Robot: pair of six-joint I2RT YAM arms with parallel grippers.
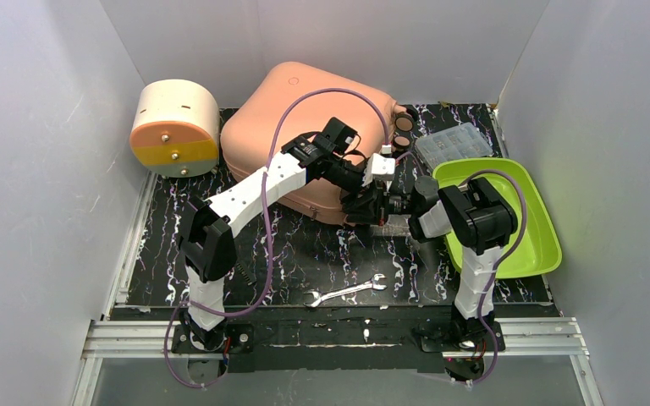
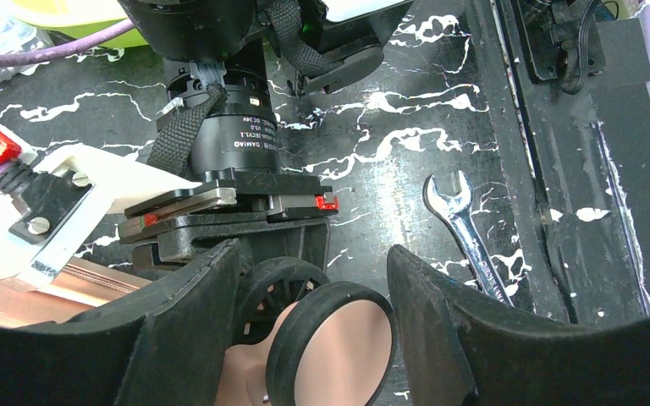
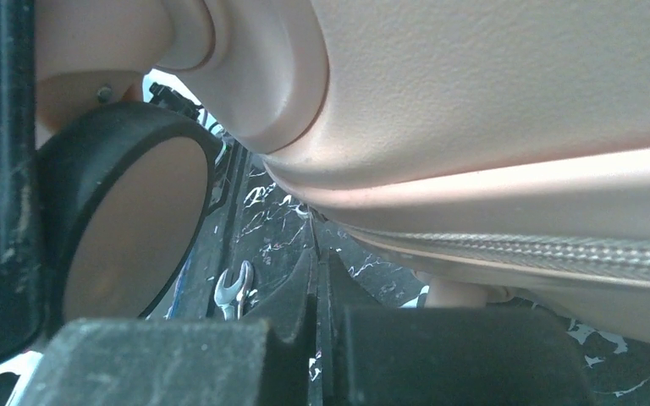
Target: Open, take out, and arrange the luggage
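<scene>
A pink hard-shell suitcase [image 1: 288, 110] lies on its side on the black marble table. Both arms meet at its front right corner. My left gripper is part open at one of the suitcase's black-rimmed wheels [image 2: 343, 347], which sits between its fingers. My right gripper is low under the suitcase shell, beside a wheel [image 3: 131, 220] and the zipper [image 3: 559, 249]; its fingertips are close together, and what is between them is hard to make out.
A green tray [image 1: 533, 254] and a clear compartment box [image 1: 453, 144] are on the right. A cream drawer box [image 1: 173, 110] stands at the left. A wrench lies on the clear front strip of table.
</scene>
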